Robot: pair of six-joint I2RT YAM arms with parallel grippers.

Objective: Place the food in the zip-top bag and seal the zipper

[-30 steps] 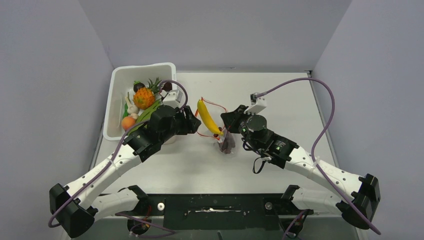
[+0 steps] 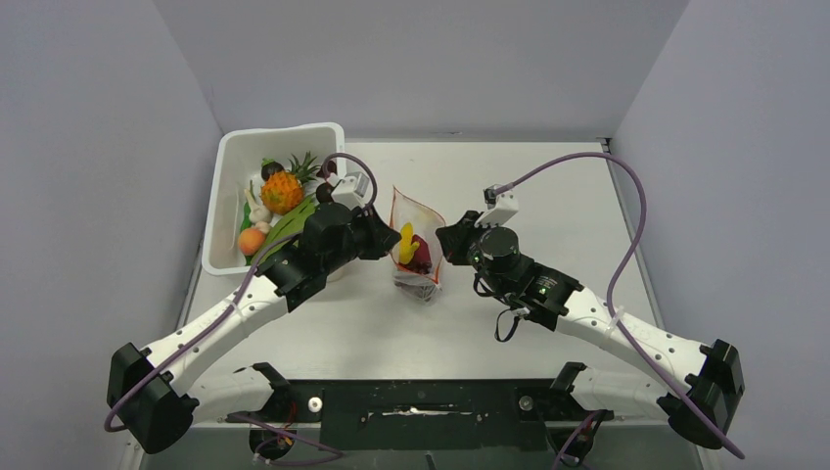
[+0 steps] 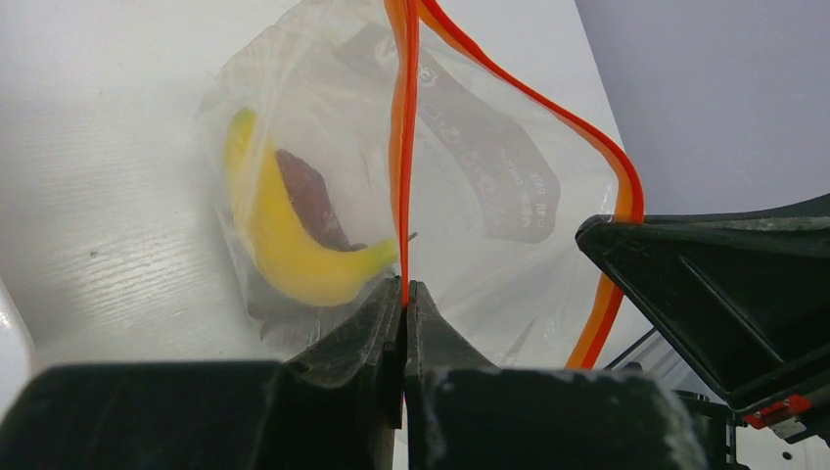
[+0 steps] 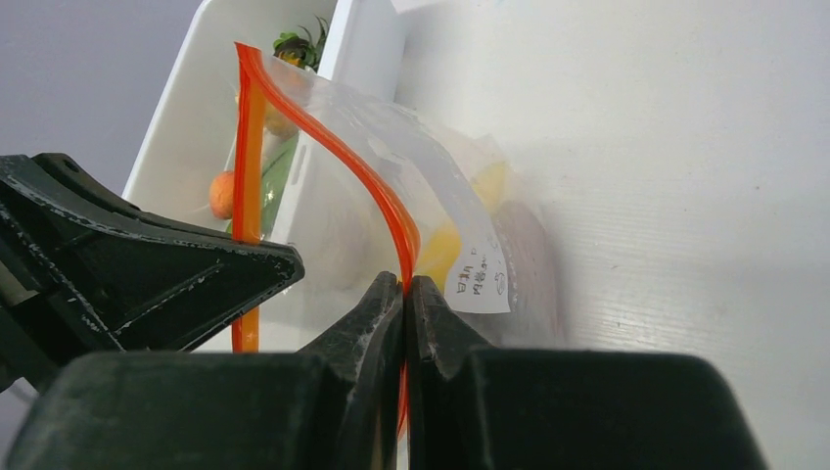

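Observation:
The clear zip top bag (image 2: 416, 279) with an orange-red rim stands mid-table, holding a banana (image 3: 294, 245) and a dark red food item (image 3: 308, 196), seen through the plastic. My left gripper is shut on one side of the rim, at the left of the bag in the top view. My right gripper is shut on the opposite side of the rim. The two grippers face each other across the bag's mouth.
A white bin (image 2: 227, 166) of plastic food, with pineapple, orange, greens and other pieces, stands at the back left. The table (image 2: 558, 186) is clear at the right and front. Walls bound it at back and sides.
The bag's rim is raised more upright and the banana sits lower inside it, largely behind the plastic. My left gripper has moved toward the bag and is now shut on the rim.

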